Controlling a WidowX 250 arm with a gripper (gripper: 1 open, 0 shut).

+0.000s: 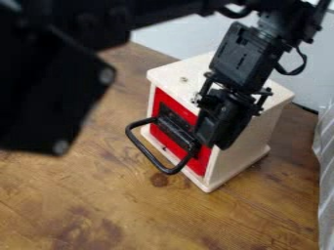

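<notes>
A small white wooden box (pixel 248 154) with a red front panel (pixel 209 172) stands on the wooden table. A black looped handle (pixel 154 156) sticks out from the red face at the lower left. My black gripper (pixel 217 115) is over the box's front upper part, by the dark fitting where the handle joins; whether its fingers hold anything cannot be told. A large dark, blurred part of the arm fills the upper left of the view.
The table (pixel 92 210) is clear to the left and in front of the box. A pale wall is behind, and a light, wrinkled surface borders the right edge.
</notes>
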